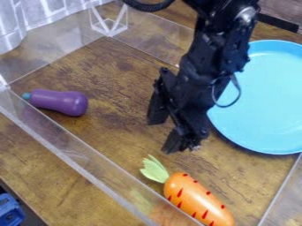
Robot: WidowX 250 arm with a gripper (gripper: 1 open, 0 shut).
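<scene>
The black robot gripper [171,119] hangs over the wooden floor of the clear-walled enclosure, pointing down and toward the viewer, between the toy eggplant and the blue plate. I cannot tell from this view whether it is open or shut. A purple toy eggplant [60,101] lies at the left, apart from the gripper. An orange toy carrot [197,199] with green leaves lies below the gripper at the bottom right. A large blue plate [260,124] lies at the right, partly hidden behind the arm.
Clear plastic walls [88,181] border the wooden surface [101,137]. A wire stand is at the top left corner, and a small blue object [7,210] sits outside at the lower left. Bare floor lies between the eggplant and the gripper.
</scene>
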